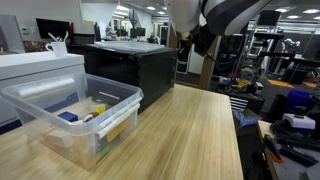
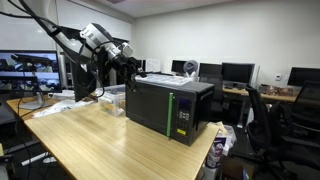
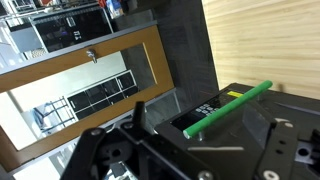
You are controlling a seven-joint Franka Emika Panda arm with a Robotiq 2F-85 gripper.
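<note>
A black microwave (image 2: 150, 106) stands on the wooden table, its door apparently closed. A green handle (image 2: 171, 116) runs up its front, and in the wrist view the same handle (image 3: 230, 109) crosses diagonally beyond the fingers. My gripper (image 2: 131, 78) is above the table near the microwave's top edge, apart from the handle. In the wrist view the dark fingers (image 3: 283, 150) are spread at the lower edge, with no object gripped between them. The fingertips are hard to make out in the first exterior view.
A clear plastic bin (image 1: 75, 118) holding several small items sits on the table beside the microwave. White sheets or a flat panel (image 2: 172, 80) lie on top of the microwave. The wooden table (image 1: 185, 135) is bare in front. Office chairs (image 2: 262, 125) stand beyond it.
</note>
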